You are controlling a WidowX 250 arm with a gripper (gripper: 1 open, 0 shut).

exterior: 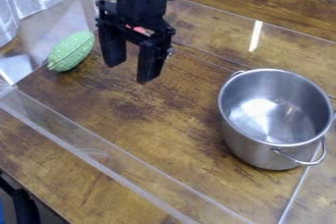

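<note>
A black robot gripper (pixel 132 51) hangs from the top over the upper middle of the wooden table, its two fingers pointing down and spread apart, with no object clearly between them. Behind it a small red and pale object (pixel 140 28) is partly hidden. To its left a pale green oblong vegetable or toy (pixel 71 51) lies on the table. A steel pot (pixel 274 150) with wire handles stands at the right.
Clear plastic barriers (pixel 125 165) border the front and left of the work area, with white cloth or lining at the upper left. The middle of the table (pixel 144 120) is bare.
</note>
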